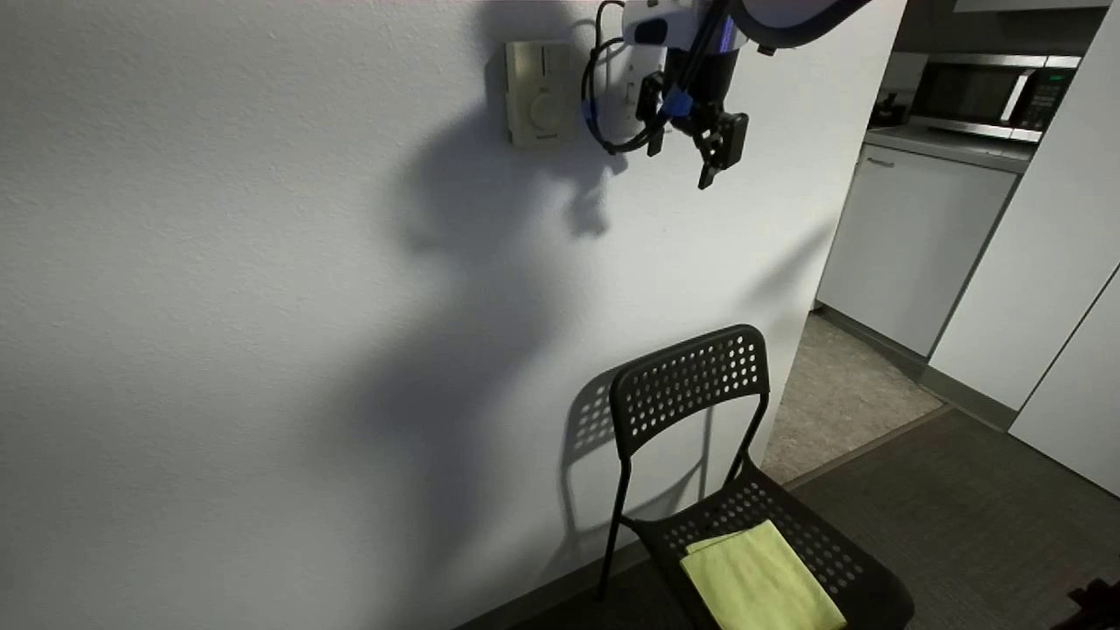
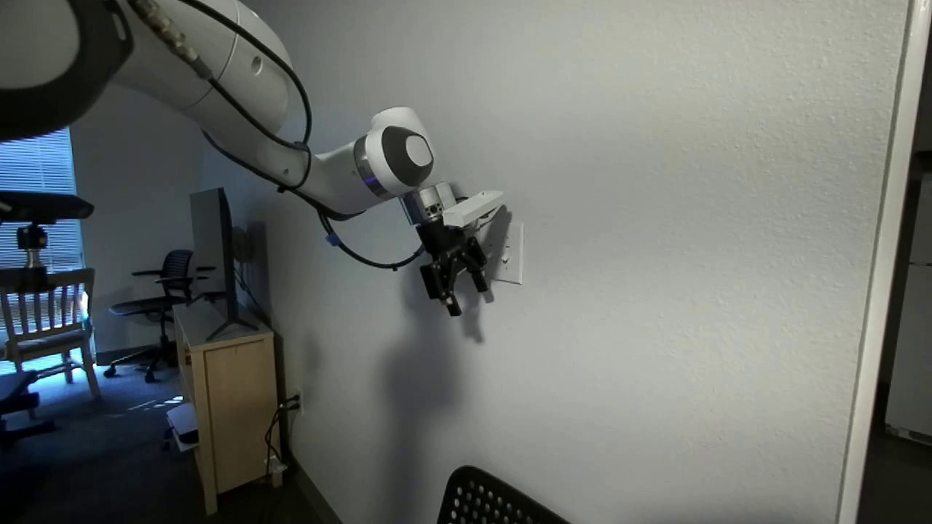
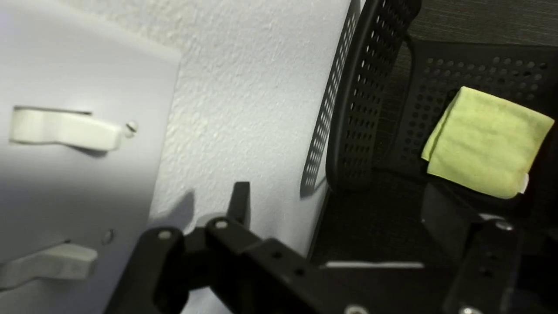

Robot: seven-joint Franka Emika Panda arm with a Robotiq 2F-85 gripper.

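Observation:
My gripper (image 2: 469, 302) hangs close to the wall with its fingers apart and nothing between its fingers. In the wrist view, its left finger (image 3: 240, 203) stands near the wall and its right finger (image 3: 444, 220) stands over the dark chair area. A white switch plate (image 3: 120, 178) fills the left of that view, carrying two toggles, an upper one (image 3: 65, 128) and a lower one (image 3: 49, 266). From the second exterior view, the plate (image 2: 513, 253) is just right of the gripper. No contact with a toggle shows.
Below stands a black perforated chair (image 1: 693, 388) against the wall, a folded yellow cloth (image 1: 763, 577) on its seat. A beige thermostat (image 1: 537, 93) is mounted left of the gripper. The wall right of the plate is bare up to the doorway edge (image 2: 882, 262).

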